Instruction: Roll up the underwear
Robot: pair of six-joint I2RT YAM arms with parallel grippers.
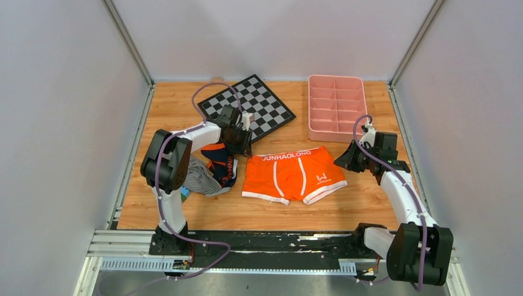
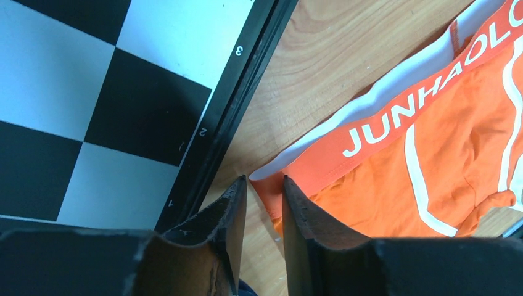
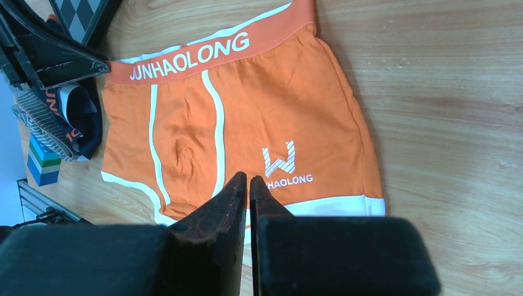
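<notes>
Orange boxer briefs (image 1: 290,176) with white JUNHAOLONG lettering on an orange waistband lie flat, waistband away from me. My left gripper is part open at the upper left corner of the waistband (image 2: 382,126), its tips at the fabric's edge; whether fabric is between them is unclear. My right gripper hangs over the lower right part of the briefs, near a logo, its fingertips close together with nothing visible between them.
A chessboard (image 1: 265,105) lies behind the left gripper, a pink compartment tray (image 1: 314,129) at back right. Dark and striped garments (image 1: 200,179) and a blue-green block lie left. The table's front is clear.
</notes>
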